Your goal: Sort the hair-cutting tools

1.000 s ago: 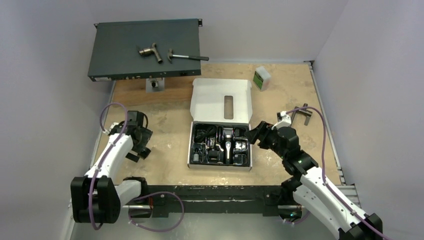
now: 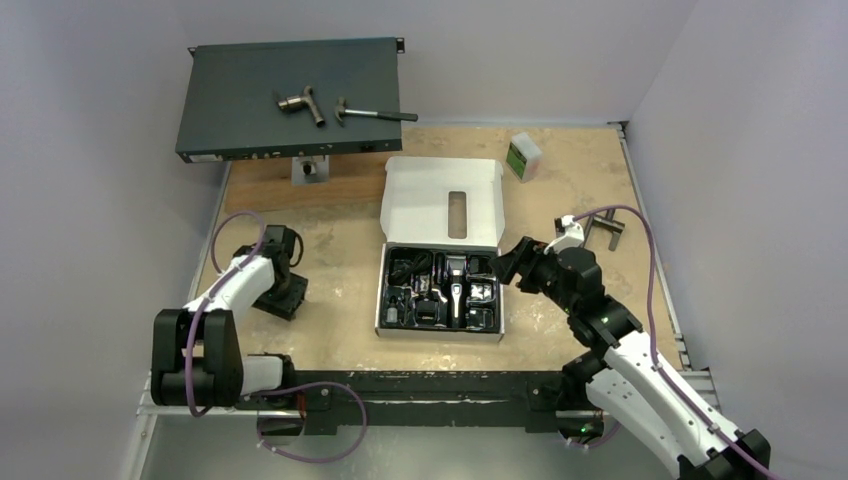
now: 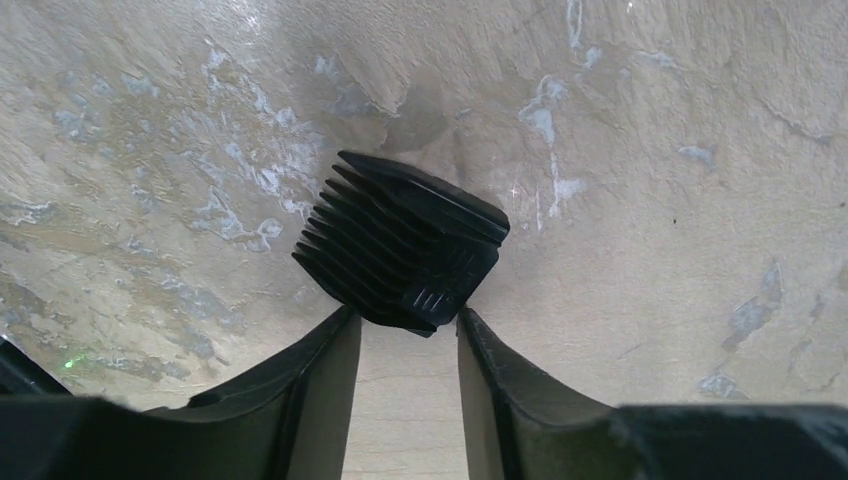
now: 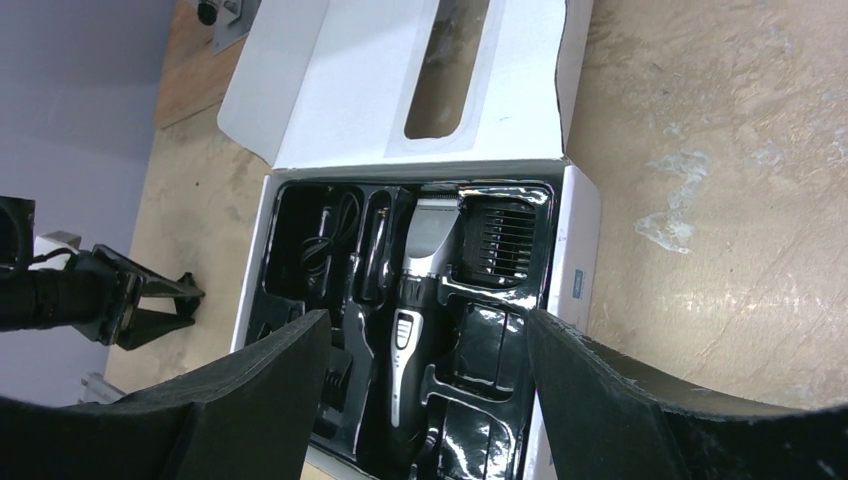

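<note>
A black comb attachment lies on the table in the left wrist view, its teeth toward the upper left. My left gripper is part open, pointing down, with its fingertips on either side of the comb's near end; whether they touch it is unclear. The white box stands open at the table's middle. In its black insert the right wrist view shows a silver-black clipper, a comb and a coiled cable. Above the box's right side hangs my right gripper, fingers apart and empty.
Two empty insert compartments show beside the clipper. At the back, a dark rack unit carries a hammer. A small green-white box stands behind the right arm, and a metal tool lies near it.
My left arm has lowered its gripper, which now stands over the comb. My right arm has barely moved; the box is unchanged.
</note>
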